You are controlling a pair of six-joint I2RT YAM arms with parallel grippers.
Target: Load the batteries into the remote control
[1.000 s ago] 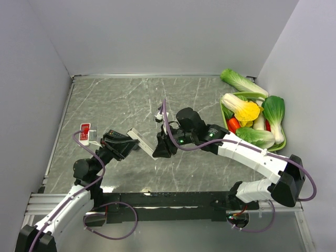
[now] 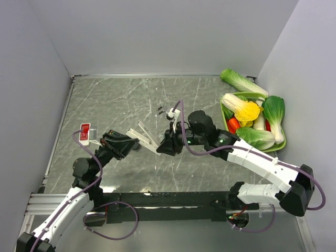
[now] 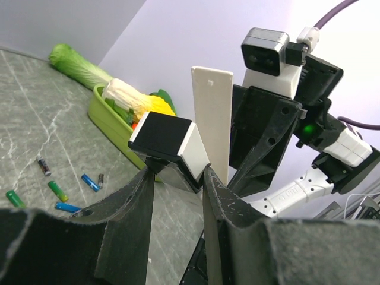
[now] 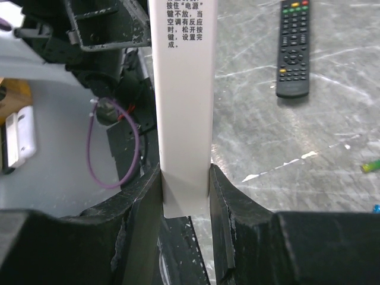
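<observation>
My left gripper is shut on the end of a white remote control [image 2: 140, 139], which has a black end face in the left wrist view. In the right wrist view, my right gripper is shut on a white back cover [image 4: 185, 101] printed with Chinese text. From above, the cover and the remote form a narrow V, apart at the far end and close together near the right fingers. On the table, the left wrist view shows green batteries [image 3: 57, 190], blue batteries [image 3: 90, 182] and dark batteries [image 3: 44, 167]. The remote's battery compartment cannot be seen.
A black remote [image 4: 293, 50] lies on the grey table, partly under the left arm in the top view. A red-and-white handset [image 2: 84, 134] lies at the left. At the right stands a green basket [image 2: 284, 140] of vegetables. The table's back half is mostly clear.
The right gripper has shifted right and tilted. The cover has swung away from the remote, so two white strips now show instead of one. The left arm looks still.
</observation>
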